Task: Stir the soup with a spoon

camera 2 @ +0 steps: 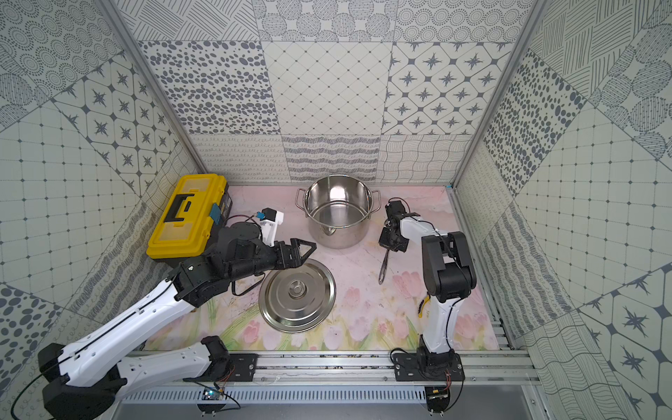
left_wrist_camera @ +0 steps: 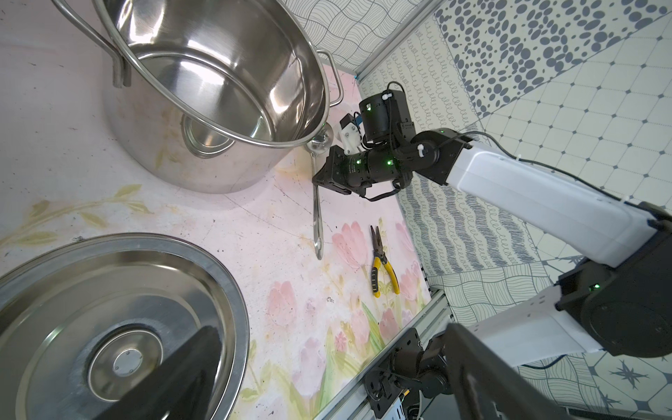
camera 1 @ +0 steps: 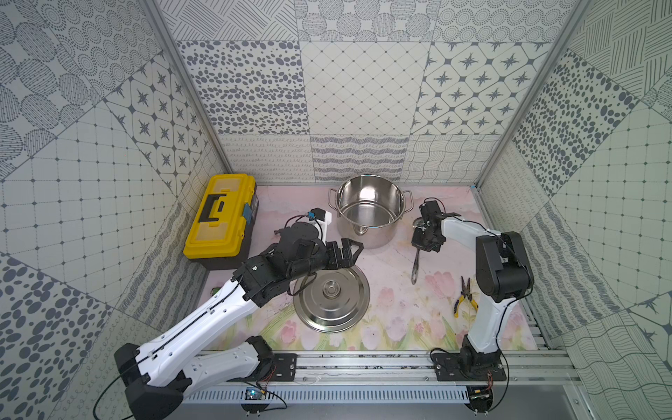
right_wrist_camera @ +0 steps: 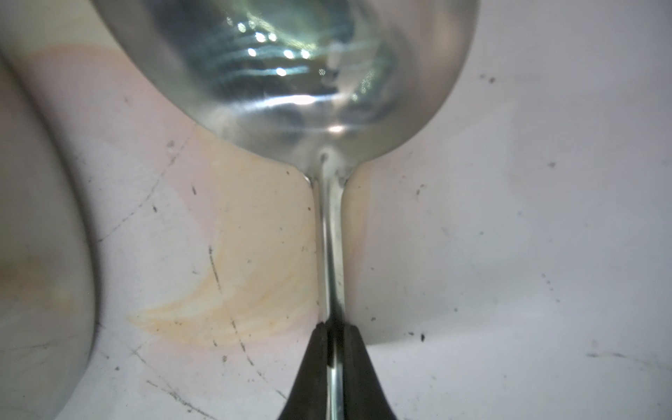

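Observation:
A steel pot (camera 1: 367,234) stands at the back middle of the table. The spoon (right_wrist_camera: 287,84) lies on the table to the right of the pot, its handle pointing to the front. My right gripper is low over the spoon, its fingertips on either side of the handle just below the bowl; whether they grip it I cannot tell. My left gripper (camera 1: 353,248) is open and empty, above the table between the pot and the steel lid (camera 1: 318,304) that lies at the front middle.
A yellow toolbox (camera 1: 217,238) sits at the back left. Pliers (left_wrist_camera: 375,280) lie at the front right, near the table's edge. The table (camera 1: 392,308) is clear between the lid and pliers.

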